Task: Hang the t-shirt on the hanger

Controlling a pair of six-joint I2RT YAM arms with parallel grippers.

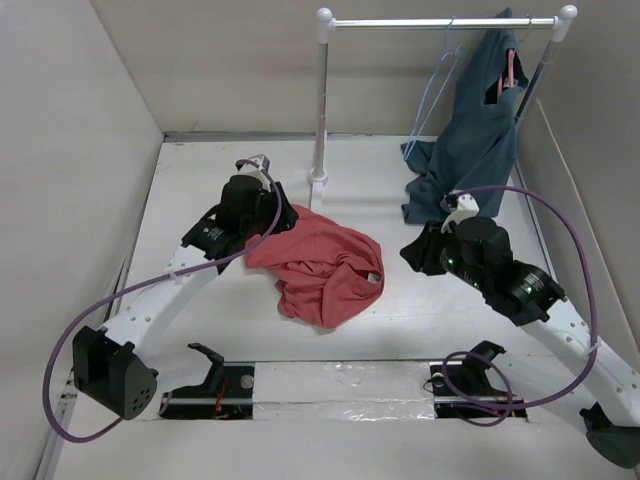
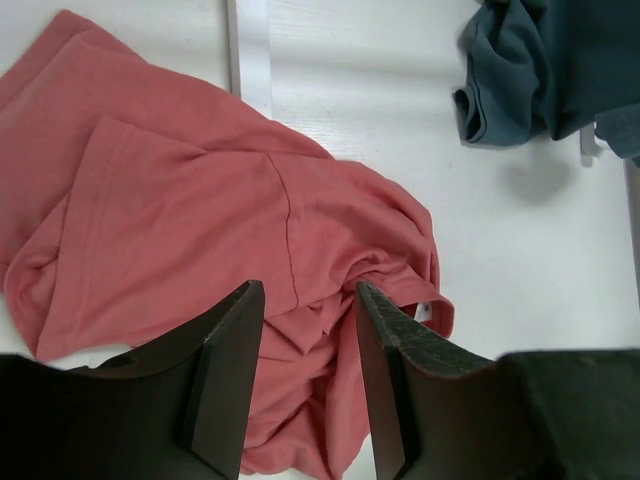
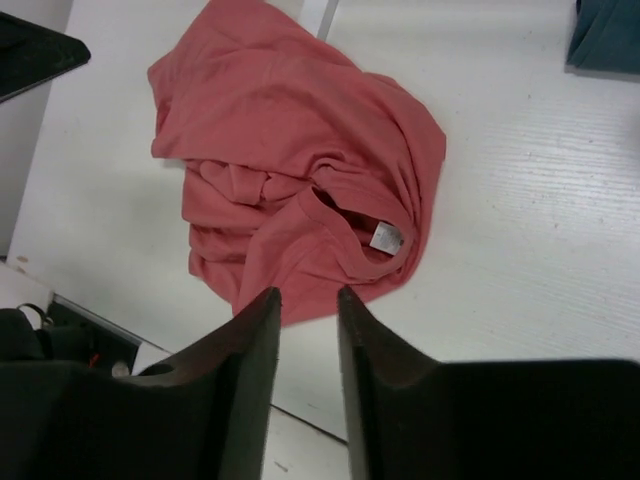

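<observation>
A red t-shirt (image 1: 318, 265) lies crumpled on the white table, with a small white label (image 3: 387, 238) showing in a fold. My left gripper is open above it, nothing between its fingers. My right gripper hovers to the shirt's right, its fingertips a little apart and empty. A light blue hanger hangs from the white rail (image 1: 425, 24) at the back.
A dark teal garment (image 1: 460, 160) hangs at the right end of the rail, reaching down near the table. The rack's post (image 1: 320, 110) stands behind the shirt. Bare table (image 1: 190, 170) lies at the back left.
</observation>
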